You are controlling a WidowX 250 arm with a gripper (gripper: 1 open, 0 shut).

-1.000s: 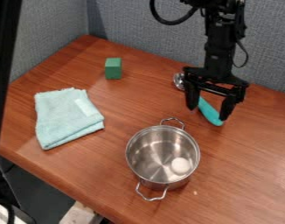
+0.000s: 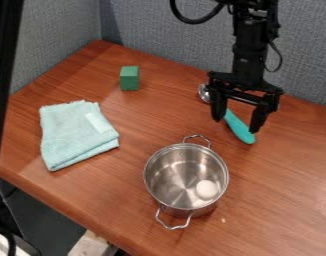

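Observation:
My black gripper (image 2: 237, 118) hangs at the back right of the table, fingers apart, straddling a teal elongated object (image 2: 239, 130) with a metal end (image 2: 205, 92), which looks like a spoon or ladle lying on the wood. Whether the fingertips touch it I cannot tell. In front stands a steel pot (image 2: 170, 190) with two handles and a small white round object (image 2: 206, 190) inside.
A folded pale cloth (image 2: 75, 134) lies on the left of the table, and a green block (image 2: 130, 78) sits toward the back left. Grey walls border the back. The right front is clear.

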